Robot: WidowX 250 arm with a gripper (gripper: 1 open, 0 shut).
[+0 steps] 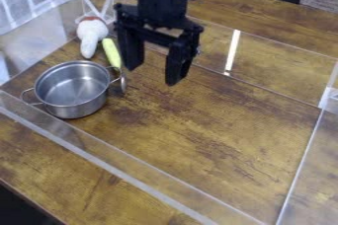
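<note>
My black gripper (154, 61) hangs over the wooden table, right of a steel pot (71, 89), with its fingers spread open. I see nothing held between them. A yellow-green elongated object (113, 53) lies behind the pot, partly beside my gripper. A white plush-like object (93, 34) sits farther back at the left. A thin silvery object stands or lies at the pot's right side, too small to identify.
The wooden table (231, 140) is bare across the middle and right. Clear low walls edge the area on the sides and front, and white slats stand at the back left.
</note>
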